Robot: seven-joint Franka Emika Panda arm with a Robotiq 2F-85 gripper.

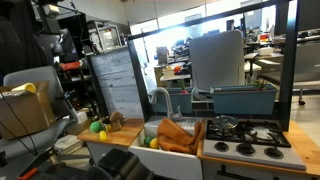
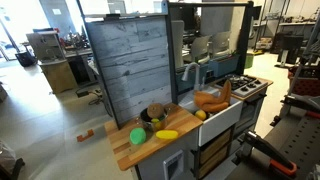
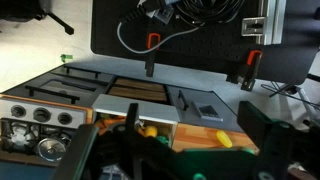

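Note:
My gripper is open, its dark fingers spread at the lower part of the wrist view with nothing held between them. Below it lie the counter and sink of a small kitchen set, partly covered by the fingers. An orange cloth (image 1: 178,136) is heaped in the white sink (image 1: 165,158). Left of the sink, the wooden counter bears a green round object (image 2: 138,134), a yellow object (image 2: 167,134) and brown bowl-like items (image 2: 156,110). A pot (image 1: 225,123) sits on the stove (image 1: 258,141).
A grey panel (image 1: 107,83) stands upright behind the counter's left part. Dark posts and a greenish bin (image 1: 244,101) rise behind the sink and stove. In the wrist view, a black table (image 3: 200,72) carries cables and orange-marked clamps.

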